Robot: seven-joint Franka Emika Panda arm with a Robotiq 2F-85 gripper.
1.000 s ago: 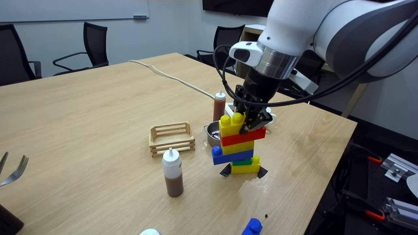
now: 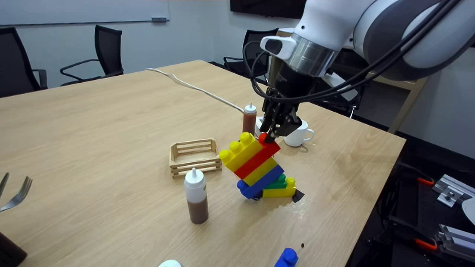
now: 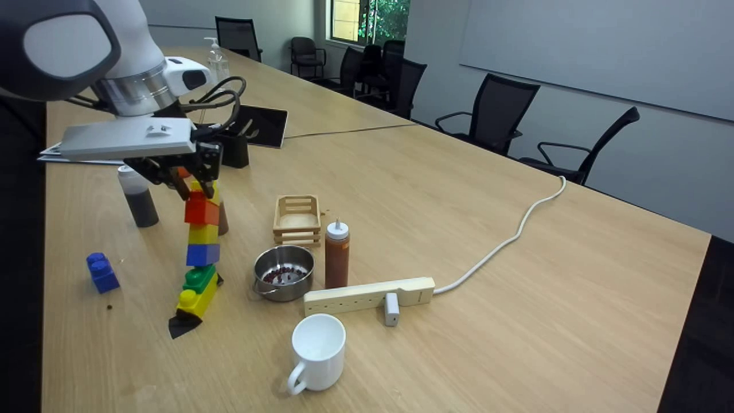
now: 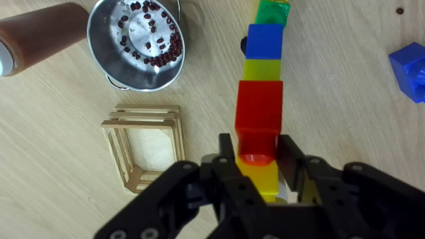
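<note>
My gripper is shut on the red brick [image 4: 259,105], its fingers on either side of the brick's stud end. Joined to it are a yellow top brick [image 2: 241,151], a yellow brick [image 2: 261,171] beneath and a blue brick [image 2: 263,183] at the bottom. This stack leans steeply in exterior view 1, its yellow studs toward the left. A green brick [image 3: 199,278] on a yellow base brick [image 3: 197,300] stays on the table, with black pieces [image 3: 184,323] at its ends. Whether the blue brick still touches the green one or the table, I cannot tell.
Close by stand a metal pot [image 3: 284,274] of beans, a wooden crate [image 2: 196,158] and a sauce bottle [image 2: 196,195]. A loose blue brick [image 3: 102,272], a white mug [image 3: 318,351] and a power strip [image 3: 369,295] lie around. The table's left side in exterior view 1 has free room.
The held stack has tipped from nearly upright to a steep lean, its top swinging left in exterior view 1. My gripper moved slightly left and up with it; the green and yellow base stayed put.
</note>
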